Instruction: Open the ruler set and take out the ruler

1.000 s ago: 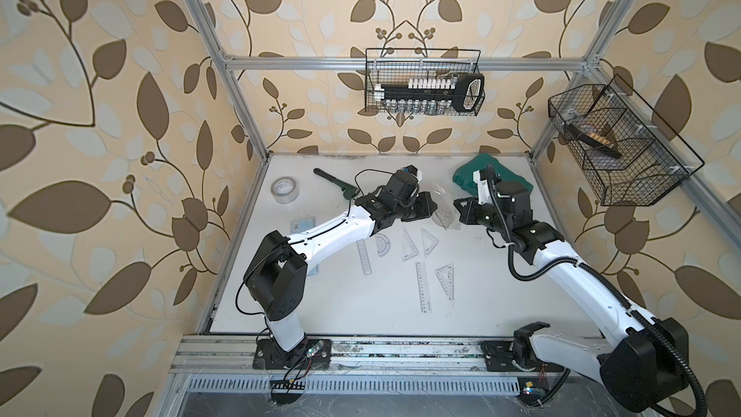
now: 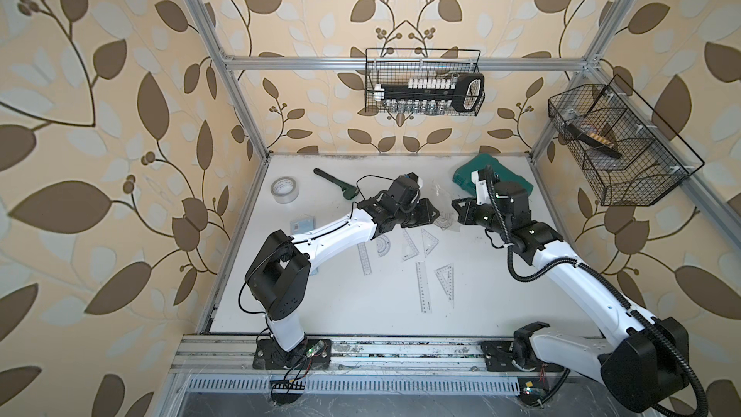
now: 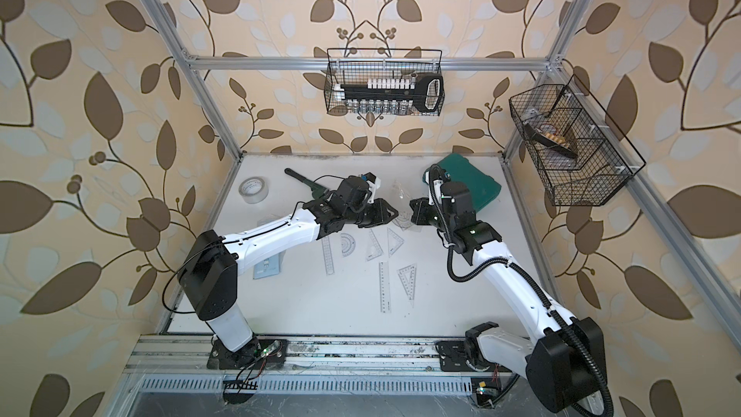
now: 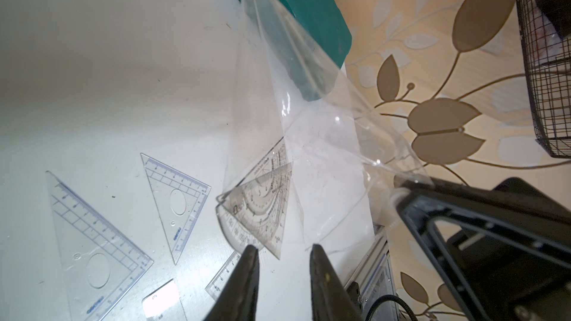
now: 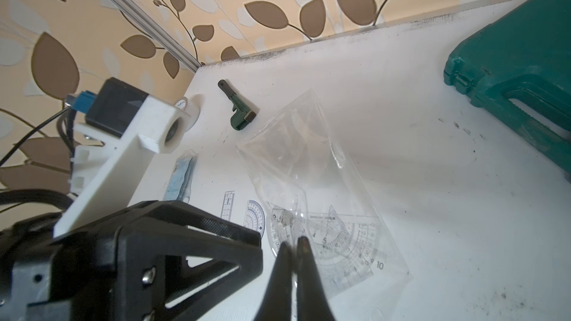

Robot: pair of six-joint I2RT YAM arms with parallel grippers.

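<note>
A clear plastic pouch (image 5: 321, 160) hangs from my right gripper, which is shut on it. Inside, near its lower part, are a protractor and set squares (image 4: 261, 202). My left gripper is part open just beside the pouch's lower part, nothing visibly between its fingers. Loose on the table below lie triangles (image 4: 175, 202), a straight ruler (image 2: 423, 285) and a small protractor (image 3: 347, 244).
A teal case (image 3: 478, 181) lies at the back right, a green tool (image 2: 334, 183) at the back, a tape roll (image 2: 284, 189) and a blue packet (image 3: 266, 266) at the left. Wire baskets (image 2: 424, 85) hang above the table. The front right is clear.
My left gripper has shifted slightly downward beside the pouch. The right arm has barely moved.
</note>
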